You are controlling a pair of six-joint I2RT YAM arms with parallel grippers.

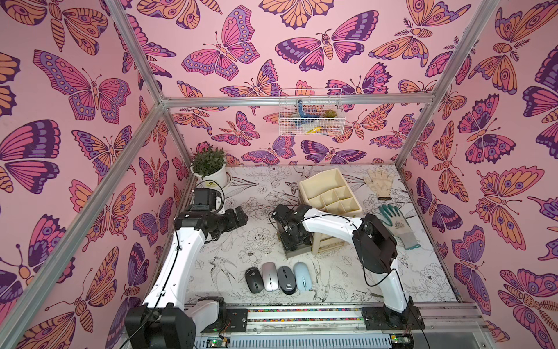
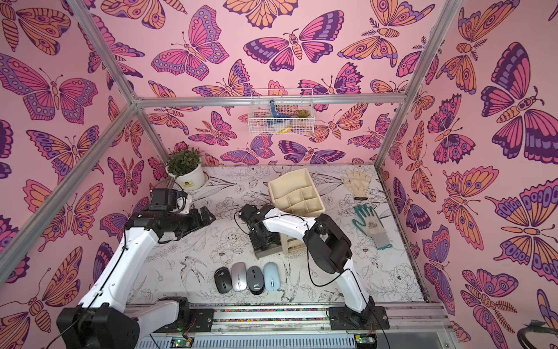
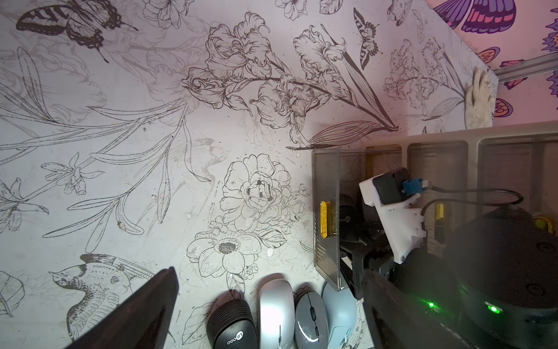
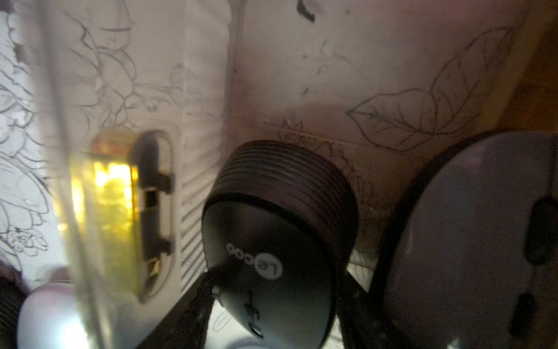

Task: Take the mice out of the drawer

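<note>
My right gripper (image 1: 296, 238) reaches down into the clear drawer (image 3: 327, 256) of the cream organizer. In the right wrist view its fingers flank a black Lecoo mouse (image 4: 273, 226); whether they touch it I cannot tell. A larger dark grey mouse (image 4: 465, 232) lies to its right. Outside, four mice stand in a row on the table: black (image 1: 253, 279), silver (image 1: 270, 276), dark grey (image 1: 286, 279) and light blue (image 1: 302, 276). My left gripper (image 1: 237, 217) hangs open left of the drawer, empty.
The cream organizer (image 1: 322, 183) stands behind the right arm. Two gloves (image 1: 379, 181) lie at the right, a potted plant (image 1: 209, 165) at the back left. The table's middle left is clear.
</note>
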